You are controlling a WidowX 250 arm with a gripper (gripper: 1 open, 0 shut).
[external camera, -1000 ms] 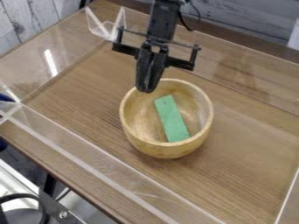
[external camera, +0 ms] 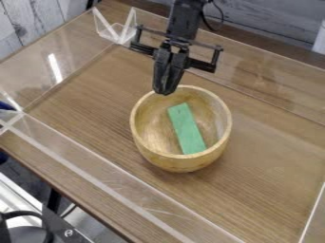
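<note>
A round wooden bowl sits near the middle of the wooden table, with a flat green block lying inside it. My black gripper hangs just above the bowl's back-left rim, its fingers close together and pointing down, with nothing visible between them. It looks shut.
The table is mostly clear around the bowl. Clear tape or plastic shows at the upper left and along the left side. A dark cable or fixture is at the lower left corner.
My gripper and arm have moved slightly to the right and toward the back of the table. The bowl and green block appear unchanged.
</note>
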